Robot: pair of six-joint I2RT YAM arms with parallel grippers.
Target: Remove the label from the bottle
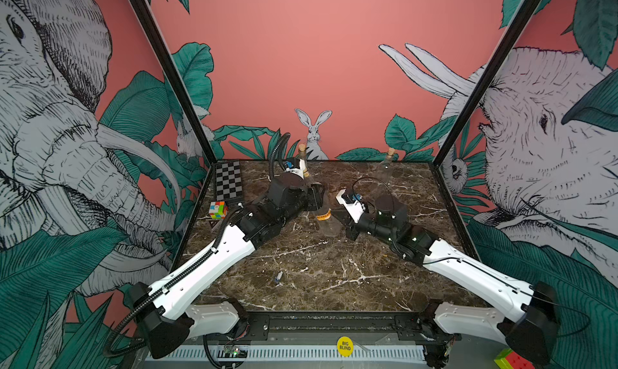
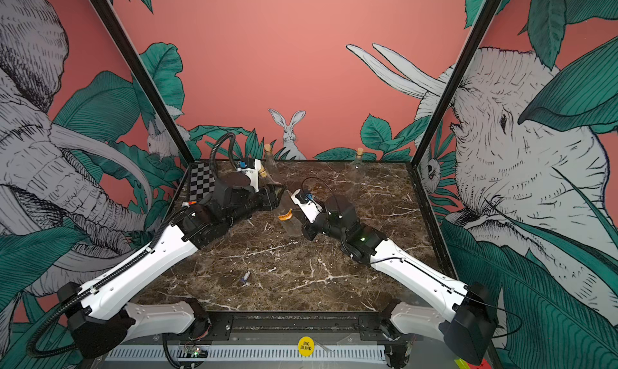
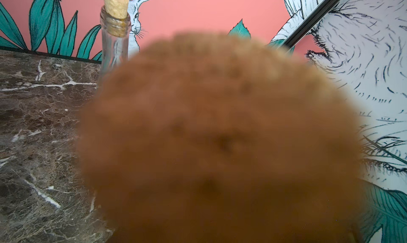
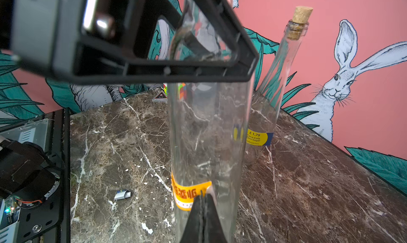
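Observation:
A clear glass bottle with an orange label is held tilted above the middle of the table by my left gripper. My left gripper is shut on its upper part; a cork fills the left wrist view, blurred. My right gripper is shut, its fingertips at the orange label on the bottle's side; whether the label's edge is pinched cannot be told. The label is still on the glass, with a pale edge at its right end.
A corked bottle with a yellow label stands behind, and another corked bottle at the back right. A checkerboard and puzzle cube are at the left. Small scraps lie on the front table, which is otherwise clear.

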